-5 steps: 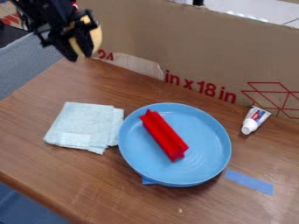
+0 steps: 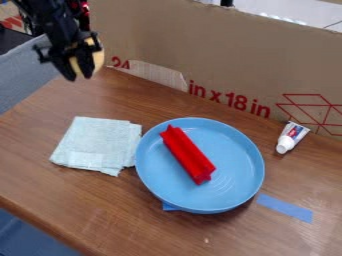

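The black gripper [image 2: 70,57] is high at the upper left, above the table's back corner near the cardboard wall. A yellowish object [image 2: 90,57] shows at its fingers; whether it is held is unclear. A red oblong object [image 2: 187,153] lies on a light blue plate [image 2: 234,187]. A folded pale cloth [image 2: 94,142] lies left of the plate. A white tube [image 2: 291,137] lies to the right.
A cardboard wall [image 2: 214,45] with red print runs along the back. Blue tape [image 2: 285,208] is on the wood beside the plate. The table [image 2: 67,200] is bare at front left and left.
The gripper has moved left and slightly down over the last second, the yellowish object moving with it. The plate, cloth and tube have not moved.
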